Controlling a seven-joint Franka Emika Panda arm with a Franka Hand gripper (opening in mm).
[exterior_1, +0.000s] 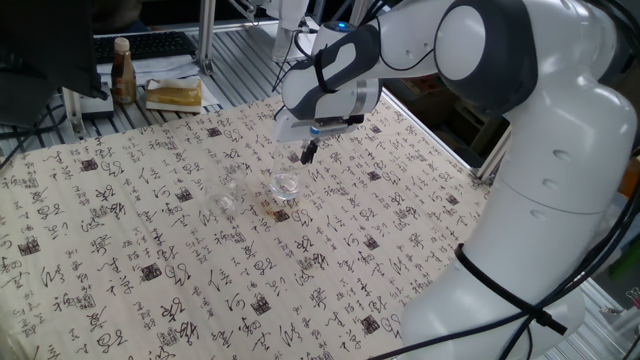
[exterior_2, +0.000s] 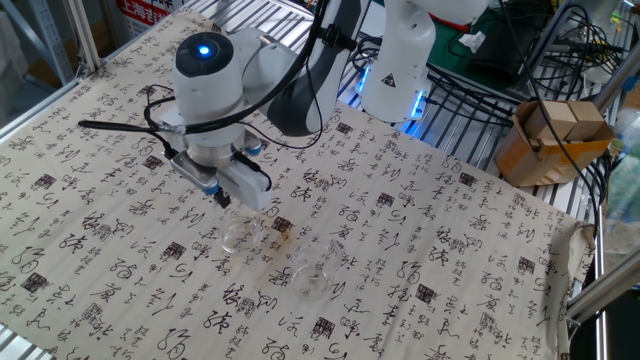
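A clear glass or cup (exterior_1: 285, 186) is on the patterned cloth, just below and to the left of my gripper (exterior_1: 309, 153) in exterior view 1. The dark fingers stand close together, and the gripper looks shut near the upper edge of this cup. Its transparent wall is too faint to tell whether any of it lies between them. In exterior view 2 the same cup (exterior_2: 240, 236) appears under the gripper (exterior_2: 222, 199), whose white body hides part of the fingers. A second clear cup (exterior_1: 222, 203) rests apart from the gripper, also seen as a faint round cup (exterior_2: 311, 282).
The cloth (exterior_1: 200, 290) is otherwise bare, with wide free room around both cups. Beyond its far edge are a sauce bottle (exterior_1: 123, 70) and a yellow packet (exterior_1: 174, 95). A cardboard box (exterior_2: 555, 140) stands off to one side.
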